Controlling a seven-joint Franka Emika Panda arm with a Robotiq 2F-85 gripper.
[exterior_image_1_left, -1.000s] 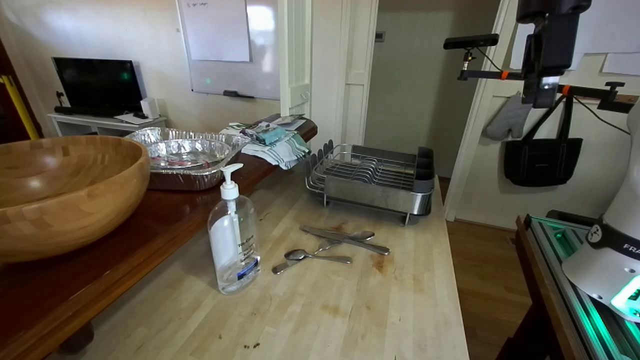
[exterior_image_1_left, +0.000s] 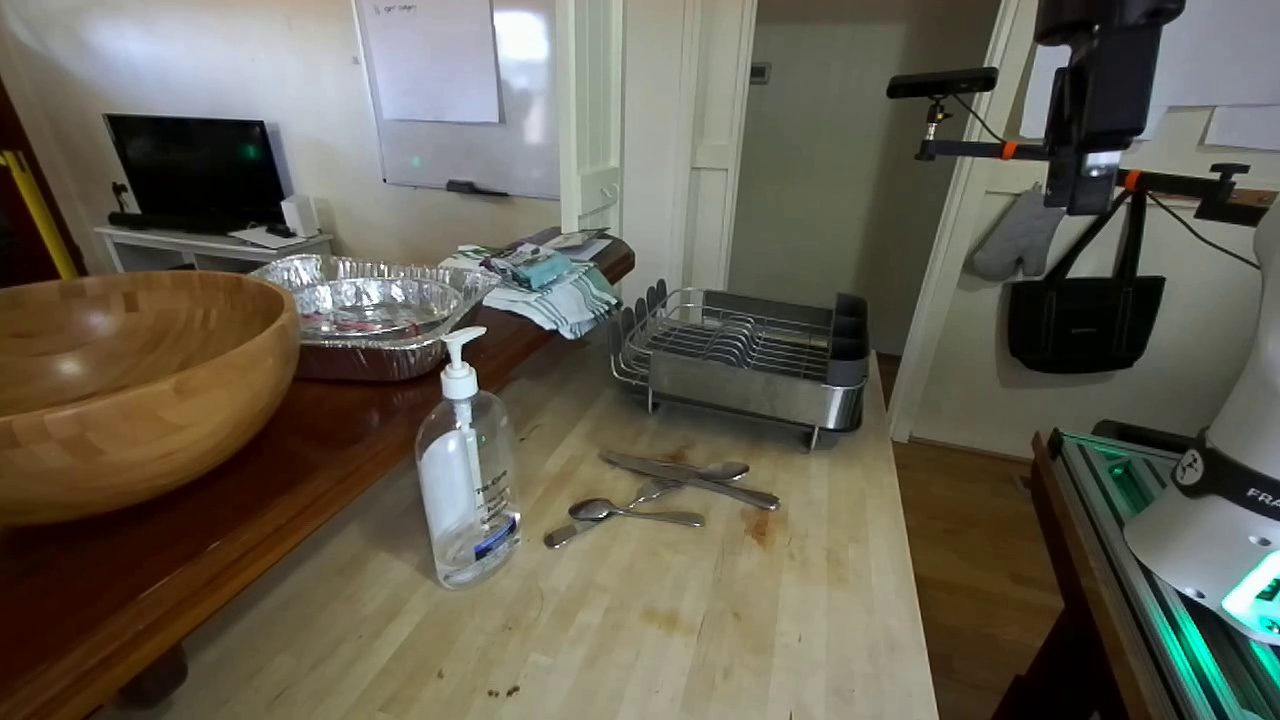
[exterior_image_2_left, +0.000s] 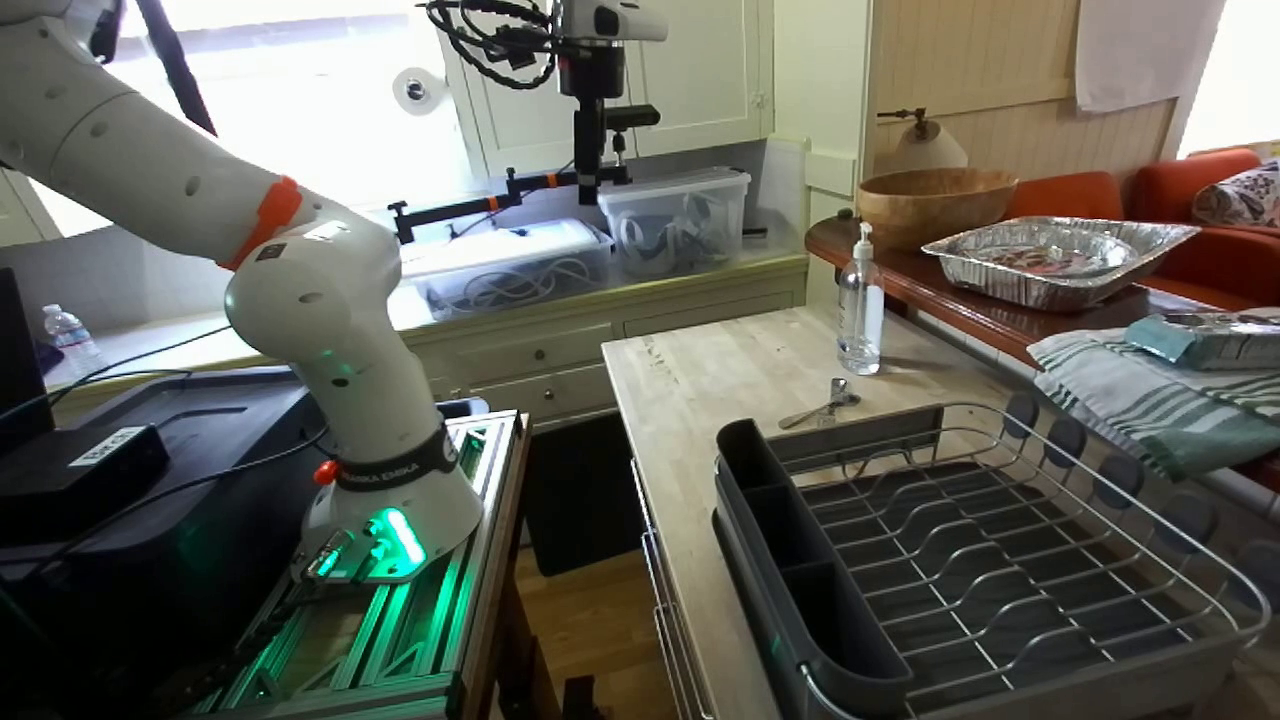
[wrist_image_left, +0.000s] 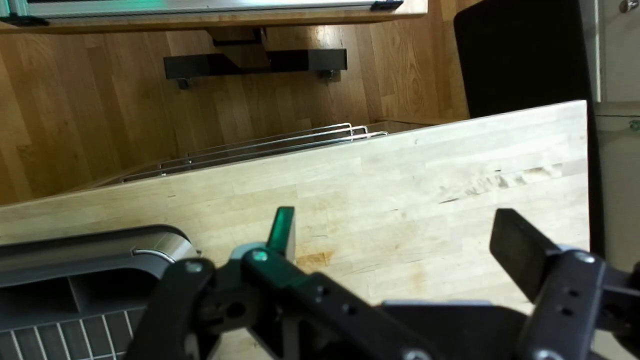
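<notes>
High above the wooden counter (exterior_image_1_left: 780, 624), my gripper stands open, its two fingers far apart with only bare counter visible below the gap. A loose group of cutlery lies on the counter: a knife (exterior_image_1_left: 750, 493) crosses other pieces, and a spoon (exterior_image_1_left: 657, 517) rests in front. From exterior view 2 only part of that cutlery (exterior_image_2_left: 828, 406) shows beyond the dish rack. The grey dish rack (exterior_image_1_left: 732, 382) is empty, with cutlery cups (exterior_image_2_left: 828, 594) along one side. In the wrist view, the rack's corner (wrist_image_left: 165, 243) shows at lower left; the cutlery is hidden there.
A clear pump bottle (exterior_image_1_left: 470, 492) stands on the counter left of the cutlery. On the adjoining dark table are a wooden bowl (exterior_image_1_left: 144, 372), foil trays (exterior_image_1_left: 384, 306) and striped towels (exterior_image_1_left: 558, 300). The counter's near end is mostly clear.
</notes>
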